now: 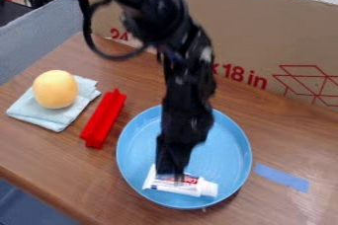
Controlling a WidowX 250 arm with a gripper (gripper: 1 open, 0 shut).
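The black gripper reaches down from the top of the view to just above a white tube of what looks like toothpaste, lying in the lower part of a blue plate. Its fingertips are dark and small in the view, near the tube's left half. I see nothing clearly held between them.
Left of the plate lie a red object and a yellow ball on a light blue cloth. A blue tape strip is on the table to the right. A cardboard wall stands behind.
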